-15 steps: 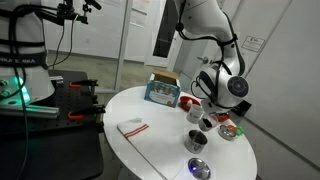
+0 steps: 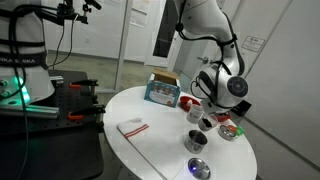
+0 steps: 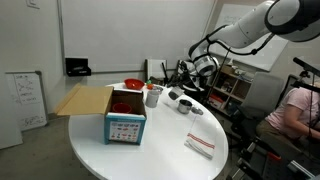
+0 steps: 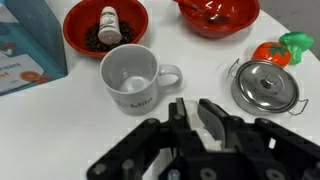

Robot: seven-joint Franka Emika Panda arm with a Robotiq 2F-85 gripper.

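My gripper points down over the far part of the white table, its fingers close together. A pale, cup-like object [image 2: 207,124] hangs at the fingertips beside a white mug [image 2: 195,113]; the same pale object [image 3: 175,94] shows under the hand in exterior view 2. In the wrist view the fingers hide most of what lies between them, with only a whitish patch visible. The white mug [image 4: 130,80] stands upright just past the fingers, its handle to the right. It appears apart from the gripper.
A red bowl [image 4: 78,12] holds dark beans and a small bottle; another red bowl [image 4: 222,22] is beyond. A lidded metal pot [image 4: 266,84], toy tomato [image 4: 270,53] and broccoli [image 4: 296,42] lie right. Nearer are a steel pot [image 2: 195,141], box [image 3: 124,128] and striped cloth [image 3: 200,146].
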